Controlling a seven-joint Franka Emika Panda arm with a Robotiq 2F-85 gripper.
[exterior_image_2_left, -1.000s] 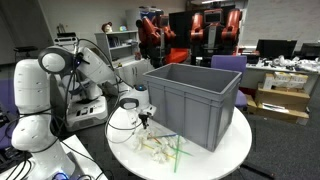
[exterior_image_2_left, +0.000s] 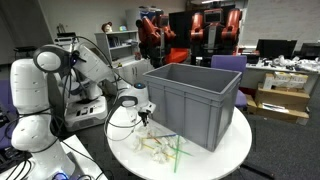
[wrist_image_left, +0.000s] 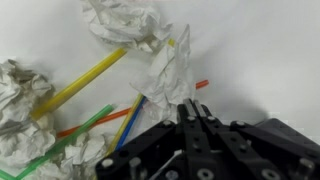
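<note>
In the wrist view my gripper is shut. Its fingertips meet the lower end of a thin piece of crumpled white tissue (wrist_image_left: 170, 78); whether the tissue is pinched between them is unclear. Further crumpled tissues (wrist_image_left: 125, 20) lie around it, with more at the left edge. Among them are a yellow straw (wrist_image_left: 80, 83), a green straw (wrist_image_left: 75, 138), a blue straw (wrist_image_left: 132, 122) and a red straw (wrist_image_left: 72, 130). From outside, the gripper (exterior_image_2_left: 145, 119) is low over the white round table, just behind the scattered tissues (exterior_image_2_left: 155, 148).
A large grey bin (exterior_image_2_left: 192, 103) stands on the table close to the gripper's right, tall enough to block sideways motion. A green straw (exterior_image_2_left: 177, 155) lies in front of it. The table's right front area (exterior_image_2_left: 215, 160) is bare.
The hand has moved only very slightly from its earlier position. The bin and the tissues on the table look unmoved.
</note>
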